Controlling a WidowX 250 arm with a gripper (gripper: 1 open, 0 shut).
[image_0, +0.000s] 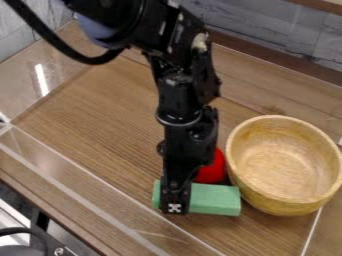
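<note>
My black gripper (182, 180) reaches down at the front centre of the table, shut on a green block (215, 199) that extends to the right of its fingers. A red object (211, 169) sits just behind the green block, partly hidden by the gripper. A wooden bowl (285, 161) stands to the right, close beside both objects.
The wooden table (94, 129) is clear on the left and at the back. Its front edge runs diagonally at lower left, with cables beyond it. A tiled wall stands behind.
</note>
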